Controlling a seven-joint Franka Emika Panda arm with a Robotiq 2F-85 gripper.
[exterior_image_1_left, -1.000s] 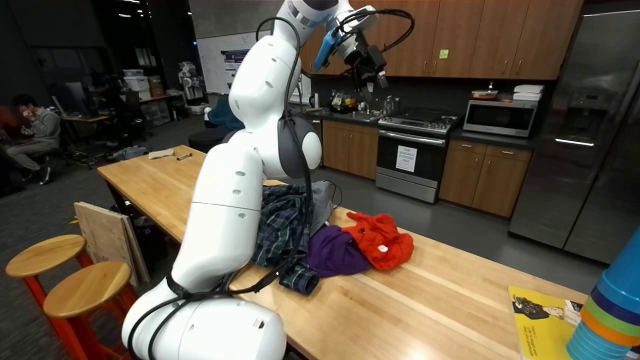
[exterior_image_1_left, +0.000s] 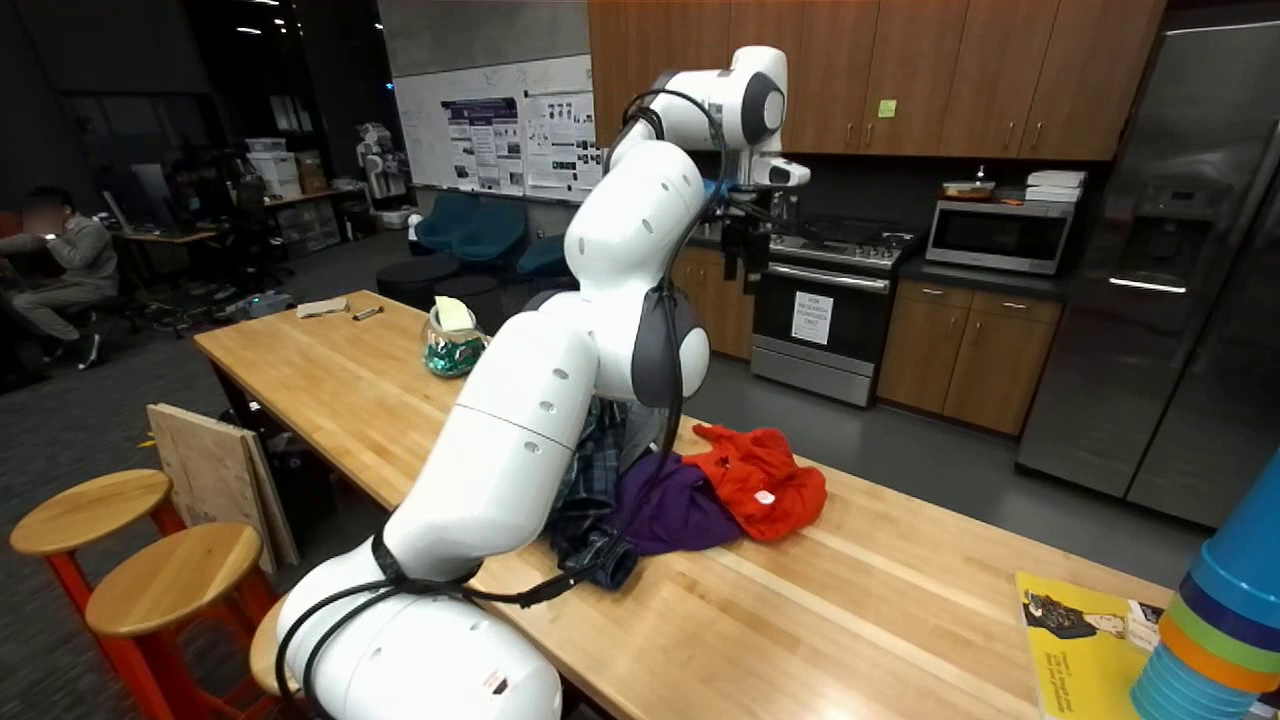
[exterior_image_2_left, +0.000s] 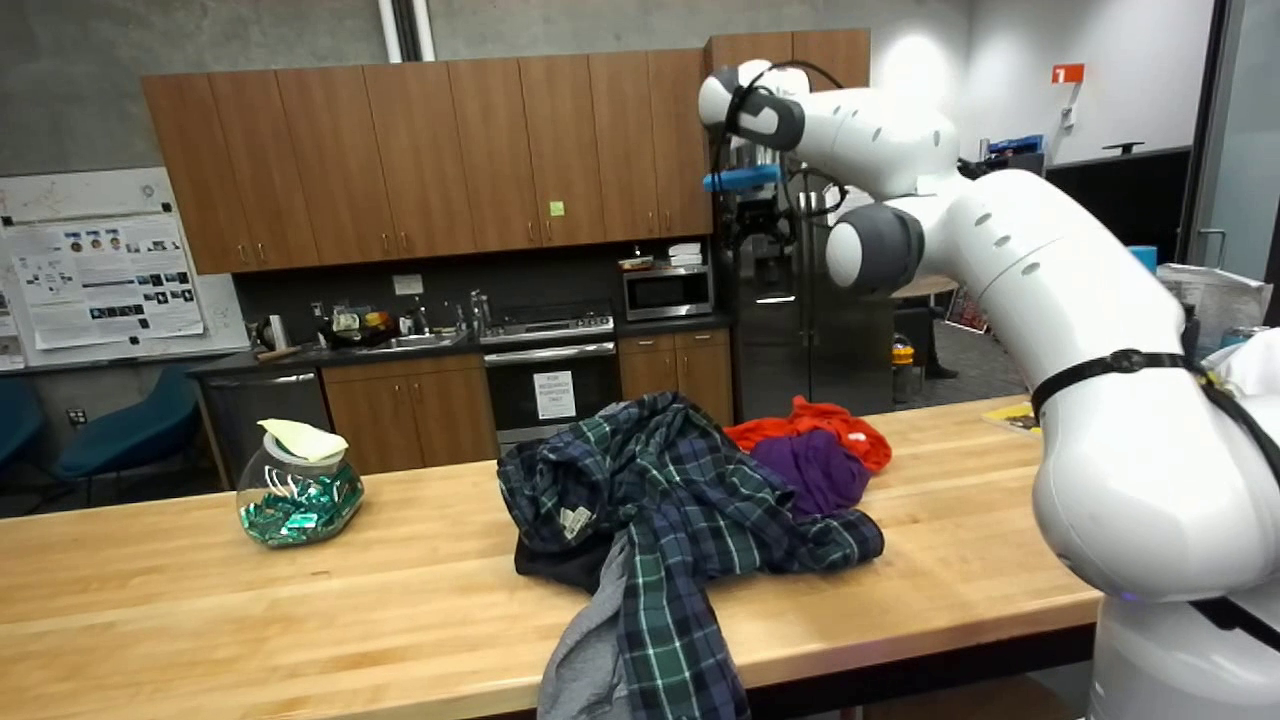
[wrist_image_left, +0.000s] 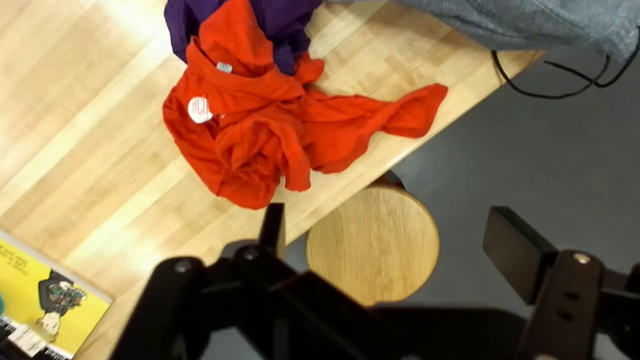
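Observation:
My gripper is open, its fingers (wrist_image_left: 517, 252) wide apart and nothing between them. In exterior view 1 it hangs high, pointing down. From the wrist, the space between the fingers falls over a stool and the floor beyond the table edge. A crumpled red garment (wrist_image_left: 258, 129) with a white round print lies below, near that edge. Against it rests a purple cloth (exterior_image_1_left: 672, 504). A dark green and blue plaid shirt (exterior_image_2_left: 690, 480) is heaped over a grey garment (exterior_image_2_left: 588, 648), which hangs off the table in exterior view 2.
A wooden stool (wrist_image_left: 375, 243) stands by the table edge. A glass bowl (exterior_image_2_left: 300, 498) of green-wrapped items sits left of the clothes. The yellow magazine (exterior_image_1_left: 1086, 648) and a stack of coloured cups (exterior_image_1_left: 1224, 624) occupy one end. Bare tabletop (exterior_image_1_left: 840, 612) lies between the clothes and magazine.
In exterior view 1, the arm has swung right and lowered its wrist. The gripper has turned from a slant to pointing down. The garments look unmoved where visible.

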